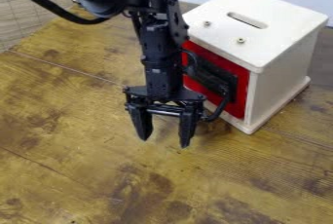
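Note:
My black gripper [164, 129] points down just above the wooden tabletop, its two fingers apart with nothing visible between them. It stands in front of a white box [283, 72] with a red front panel [216, 62], which is partly hidden behind the arm and its cables. The box has a slot and two small bolts on its top.
The worn wooden table [92, 169] is clear in front and to the left. A woven mat [18, 16] lies at the far upper left, and a white wall stands behind the box at the upper right.

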